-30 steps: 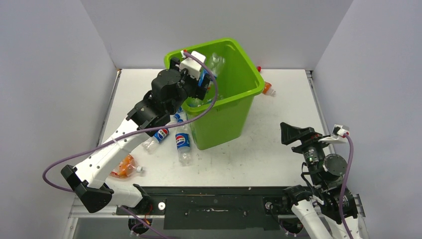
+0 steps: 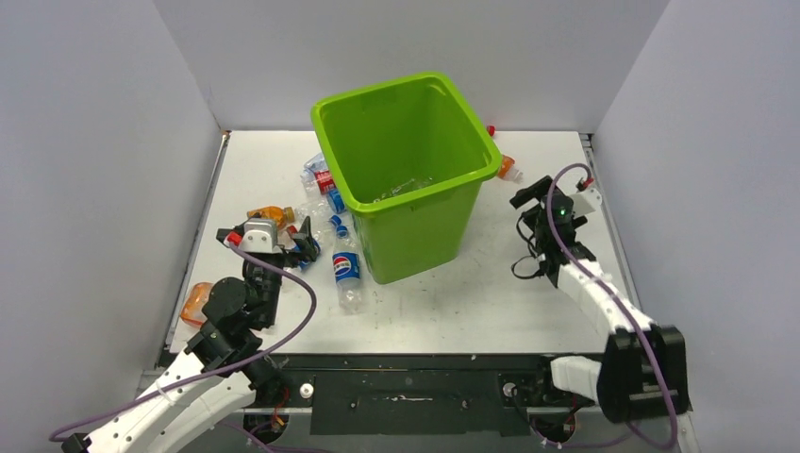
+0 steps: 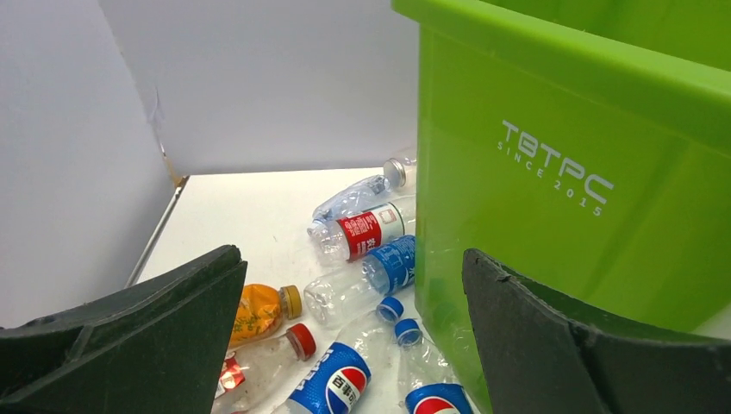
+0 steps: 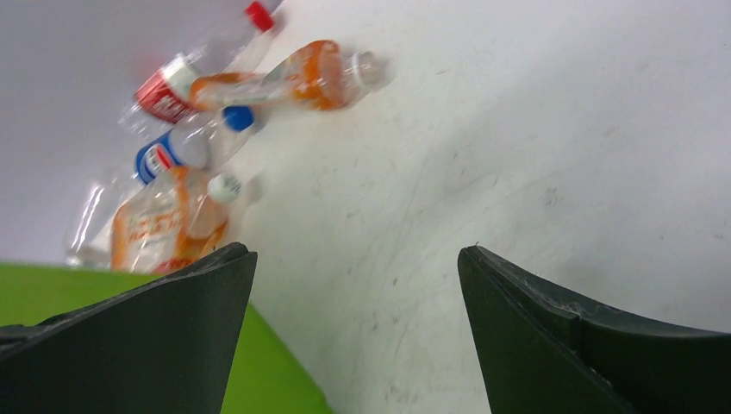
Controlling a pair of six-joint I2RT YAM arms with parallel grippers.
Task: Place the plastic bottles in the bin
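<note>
The green bin (image 2: 406, 226) stands in the middle, some clear plastic inside. My left gripper (image 2: 269, 236) hangs open and empty over bottles left of the bin, among them a Pepsi bottle (image 2: 347, 269), an orange bottle (image 3: 259, 315) and a red-label bottle (image 3: 362, 233). My right gripper (image 2: 542, 193) is open and empty right of the bin, near an orange bottle (image 2: 507, 168). In the right wrist view several bottles, such as an orange-label one (image 4: 315, 76), lie on the table beyond the green edge.
Grey walls (image 2: 717, 189) enclose the table at back and sides. The white tabletop (image 2: 425, 311) is otherwise clear in front and to the right of the bin.
My left gripper has moved from inside the bin, where it had a bottle, out to the left, now empty. My right gripper has moved up toward the back.
</note>
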